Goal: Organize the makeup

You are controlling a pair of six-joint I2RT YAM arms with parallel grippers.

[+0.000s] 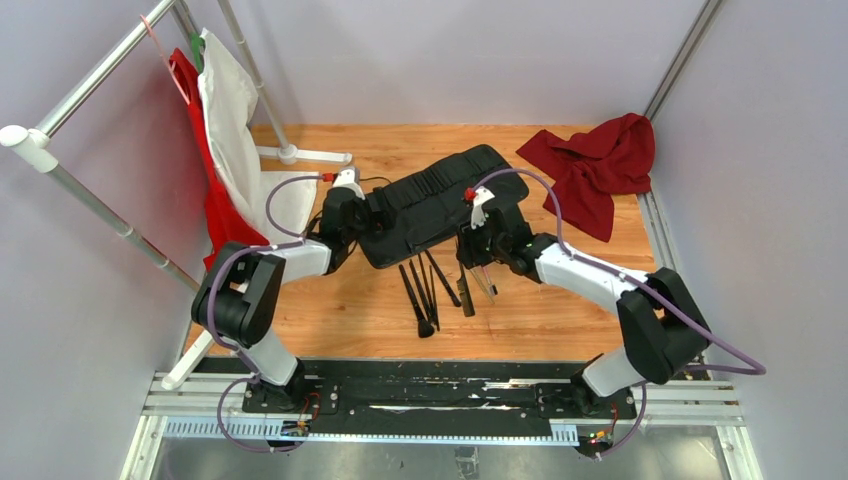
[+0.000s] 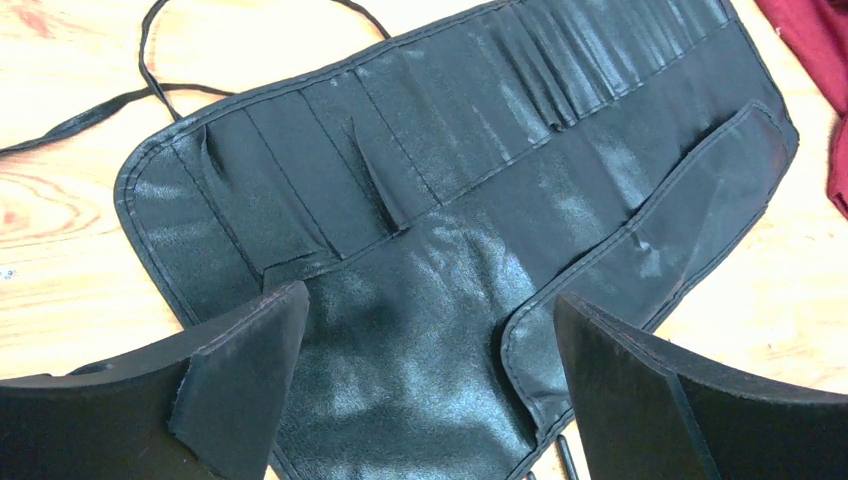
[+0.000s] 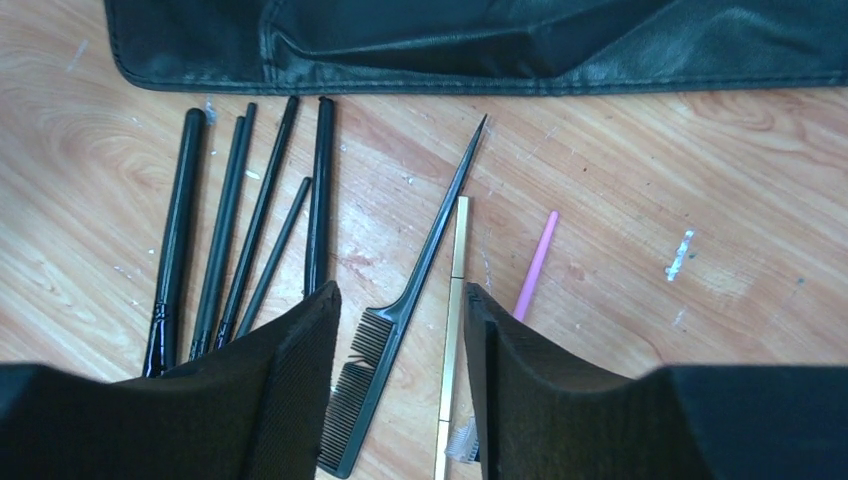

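Observation:
A black makeup roll (image 1: 430, 205) with empty-looking pockets lies unrolled on the table, slanting up to the right. Over its left end my left gripper is open, nothing between its fingers. In front of the roll lie several black brushes (image 1: 416, 300), a black comb (image 3: 400, 310), a gold stick (image 3: 452, 340) and a pink-handled brush (image 3: 536, 265). My right gripper hangs above these tools, open, its fingers apart and holding nothing. In the right wrist view its right finger covers part of the pink-handled brush.
A dark red cloth (image 1: 595, 175) lies crumpled at the back right. On the left stands a white rack (image 1: 290, 155) with red and white cloths (image 1: 228, 110) hanging from it. Bare wood (image 1: 560, 320) shows at the front right.

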